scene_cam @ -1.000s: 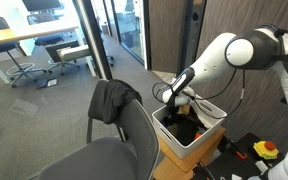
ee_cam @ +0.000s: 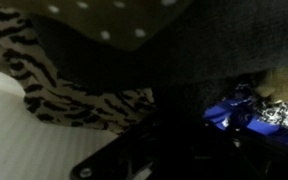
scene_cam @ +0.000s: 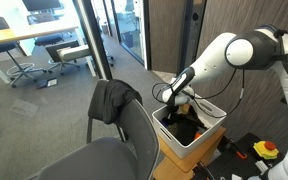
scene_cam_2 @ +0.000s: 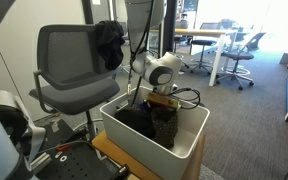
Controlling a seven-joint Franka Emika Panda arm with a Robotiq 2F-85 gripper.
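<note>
My gripper point(scene_cam_2: 162, 104) is low inside a white bin point(scene_cam_2: 190, 160), shut on dark cloth point(scene_cam_2: 164, 127) that bunches directly beneath it. In the wrist view, folds of dark grey cloth point(ee_cam: 209, 55) cover much of the picture and run down to the shadowed fingers, so the exact grip is hard to make out. An olive fabric with pale dots point(ee_cam: 104, 18) lies along the top. Tiger-striped fabric point(ee_cam: 39, 75) shows on the left, by the bin wall. A shiny blue and silver wrapper point(ee_cam: 274, 112) sits on the right.
The bin rests on a wooden surface point(scene_cam_2: 134, 164), its walls close around my gripper. An office chair point(scene_cam: 109, 155) with a black garment over its back stands beside it. Cables loop around my wrist. Open floor lies beyond.
</note>
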